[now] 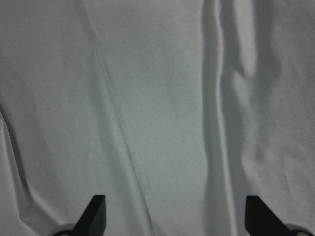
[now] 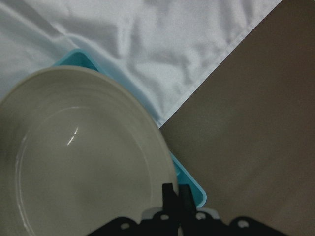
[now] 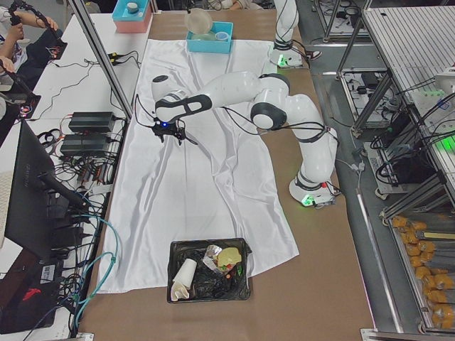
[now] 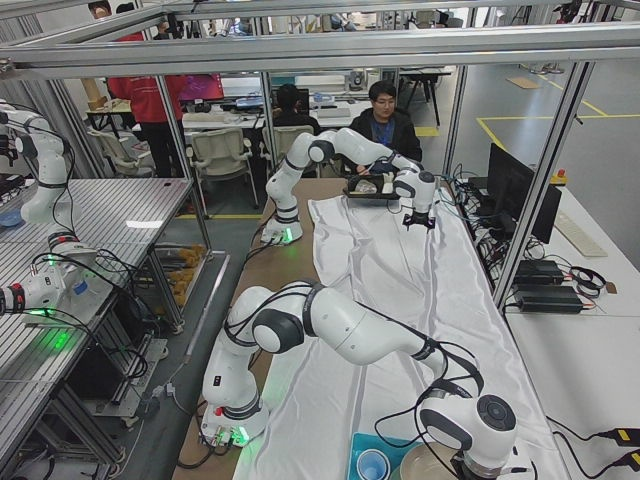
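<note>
A beige bowl (image 2: 83,157) fills much of the right wrist view, above a blue tray (image 2: 192,189); my right gripper is shut on its rim. In the camera left view the bowl (image 3: 198,22) is over the tray (image 3: 210,46) at the far end, beside a pale blue cup (image 3: 221,36). My left gripper stands open above the white cloth (image 1: 162,113), nothing between its fingers; in the camera left view it hovers mid-cloth.
A black tray (image 3: 209,295) holding a white cup, foil and food scraps sits at the near end. Bare brown tabletop (image 2: 246,128) borders the cloth. A monitor and cables line the left side.
</note>
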